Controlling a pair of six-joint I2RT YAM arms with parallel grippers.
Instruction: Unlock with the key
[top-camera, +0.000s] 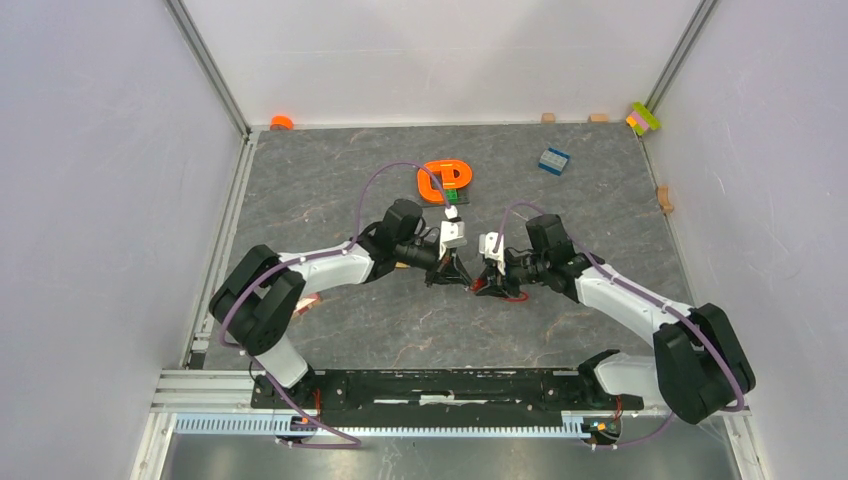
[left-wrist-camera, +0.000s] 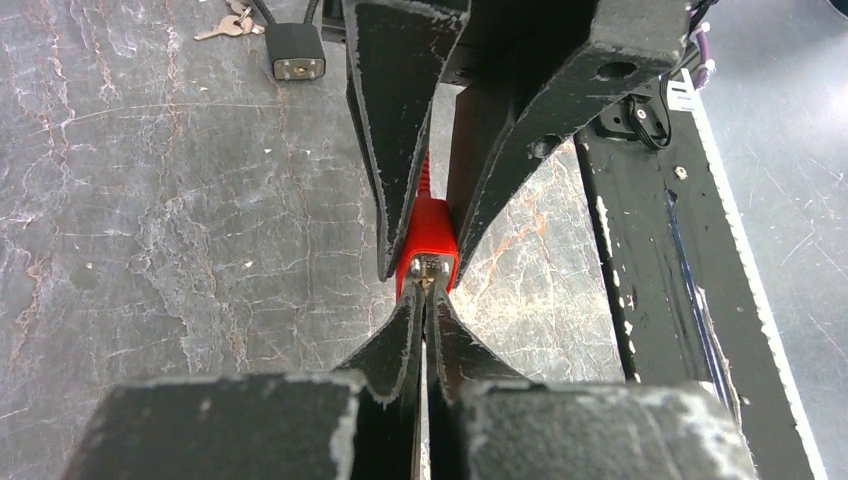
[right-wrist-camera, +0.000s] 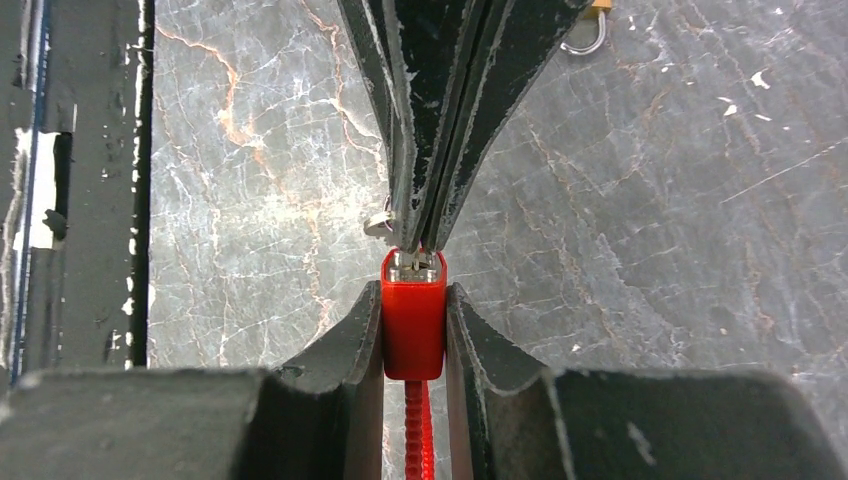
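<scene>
A red padlock (right-wrist-camera: 414, 330) is held off the table between the fingers of my right gripper, which is shut on it. Its metal keyhole face points at my left gripper. That gripper is shut, its fingertips right at the keyhole face. Beside those tips, a small silvery piece (right-wrist-camera: 378, 224) with a ring shows in the right wrist view. Whether a key sits between the left fingers or in the lock cannot be made out. From above, the red shackle (top-camera: 517, 297) shows beneath the right gripper.
A black padlock (left-wrist-camera: 296, 52) with loose keys (left-wrist-camera: 232, 24) lies on the table, and a brass padlock's shackle (right-wrist-camera: 590, 40) shows elsewhere. Farther back are an orange letter-shaped piece (top-camera: 431, 188) and a blue block (top-camera: 553, 161). The table's front middle is clear.
</scene>
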